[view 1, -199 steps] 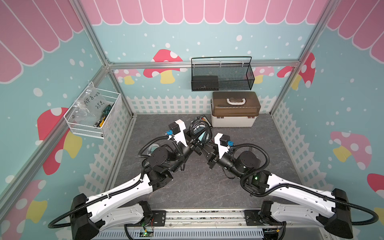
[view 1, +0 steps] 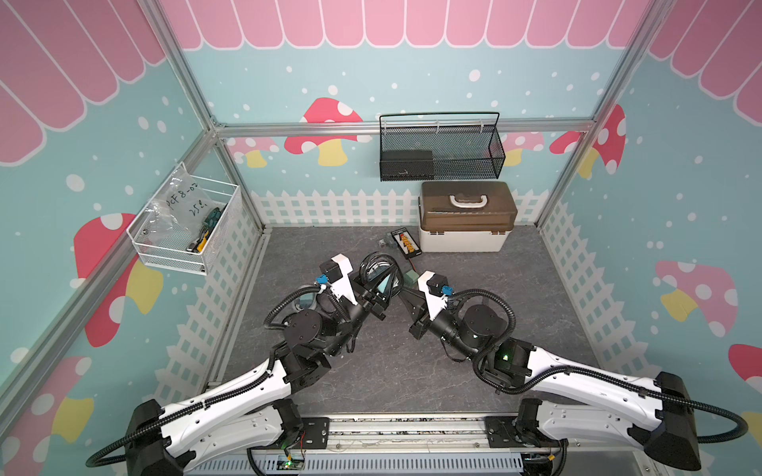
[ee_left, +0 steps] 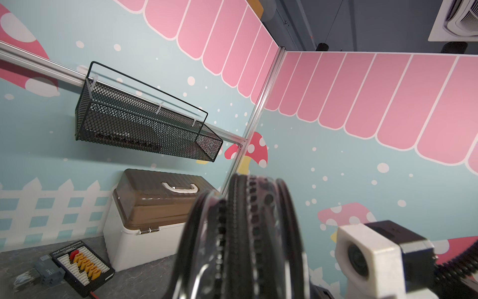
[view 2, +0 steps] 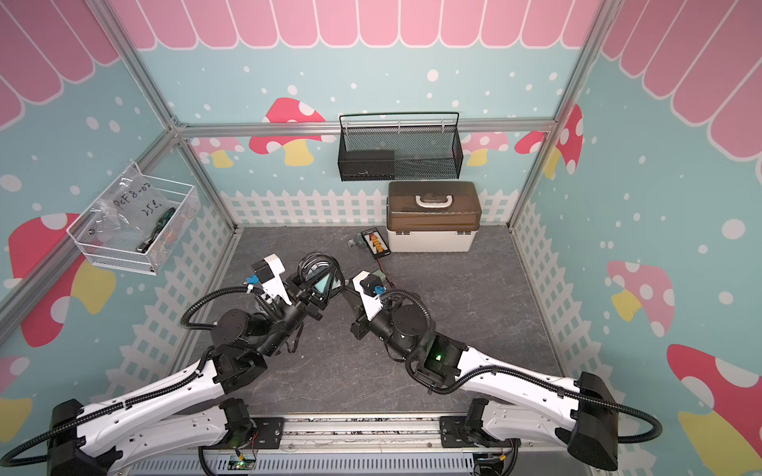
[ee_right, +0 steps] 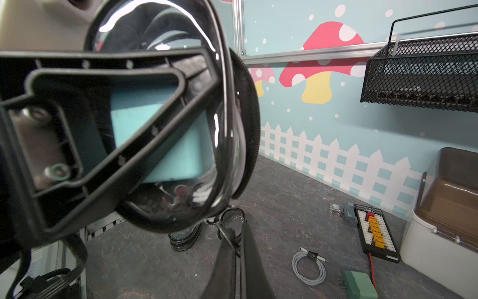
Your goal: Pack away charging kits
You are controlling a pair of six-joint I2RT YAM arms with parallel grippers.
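Observation:
My left gripper (view 1: 377, 293) is shut on a round black zip case (ee_left: 239, 234) with a clear face and something teal inside, held upright over the table (view 1: 397, 365). My right gripper is shut just beside and below it, at the case's metal zipper pulls (ee_right: 225, 226); whether a pull is between its fingertips is hard to tell. Behind lie a coiled grey cable (ee_right: 308, 269), a green block (ee_right: 358, 284), a charging board (ee_right: 376, 234) with yellow connectors and small grey pieces (ee_right: 348, 214). Another clear case (ee_right: 184, 241) lies to the left.
A toolbox (view 1: 464, 230) with brown lid stands at the back right. A black wire basket (view 1: 468, 158) hangs above it, and a white basket (view 1: 166, 258) with a bag hangs on the left wall. The front and right of the table are clear.
My left gripper and the case have moved left and down, opening a little space from the right gripper, which has shifted slightly left and down too.

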